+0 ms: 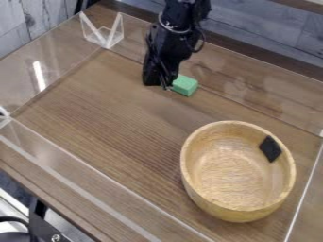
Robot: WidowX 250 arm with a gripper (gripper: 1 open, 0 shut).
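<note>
My black gripper (159, 74) hangs at the back middle of the wooden table, its tip low near a green block (184, 85), which lies just to its right and is partly hidden behind it. The gripper is shut; I cannot see anything held between its fingers. A large pale round bowl (237, 180) with a black patch on its rim sits at the front right.
The wooden table (101, 123) is clear across the middle and left. Clear plastic brackets stand at the back left and left edge. A wall runs along the back, and a black cable shows at the lower left.
</note>
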